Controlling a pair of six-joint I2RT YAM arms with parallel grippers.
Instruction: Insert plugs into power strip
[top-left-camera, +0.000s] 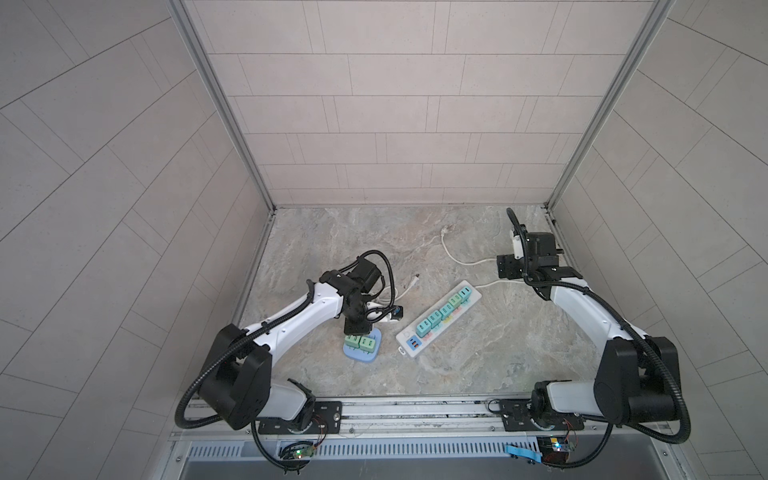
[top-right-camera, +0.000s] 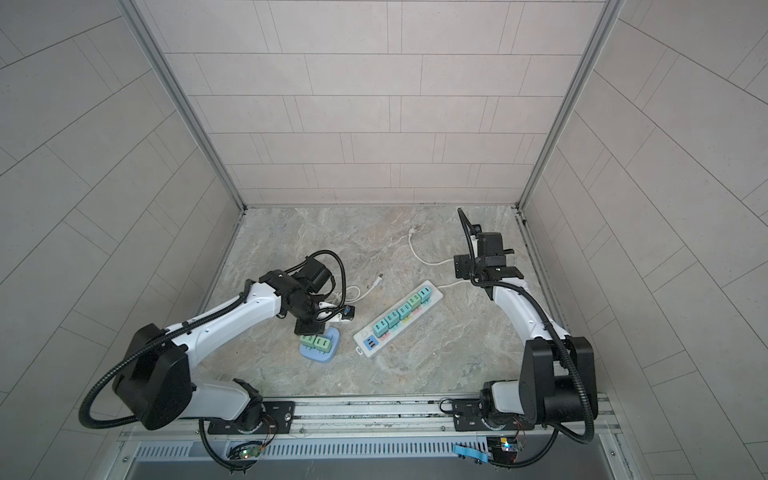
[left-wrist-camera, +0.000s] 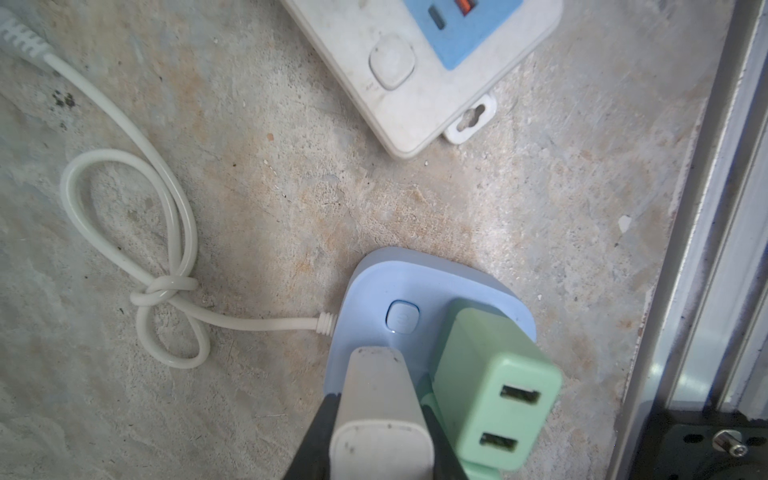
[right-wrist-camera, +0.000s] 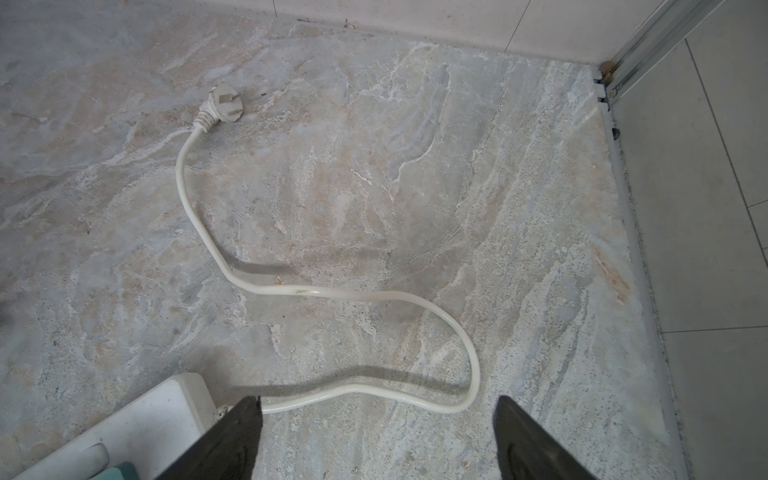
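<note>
A pale grey-white block-shaped plug (left-wrist-camera: 381, 454) sits between the fingers of my left gripper, which is shut on it. The plug is over the small blue power strip (left-wrist-camera: 404, 276); whether it is fully seated there cannot be seen. Beside it a green plug (left-wrist-camera: 500, 384) with two slots stands on the same blue strip. A long white power strip (top-left-camera: 415, 330) with several green plugs (top-left-camera: 445, 309) lies to the right. My right gripper is open above the bare tabletop near that strip's far end, nothing between its fingers.
A knotted white cable (left-wrist-camera: 164, 292) runs from the blue strip. Another white cable (right-wrist-camera: 360, 294) curves from the long strip to a white wall plug (right-wrist-camera: 224, 104). Metal rail (left-wrist-camera: 680, 304) borders the front edge. The back of the table is mostly free.
</note>
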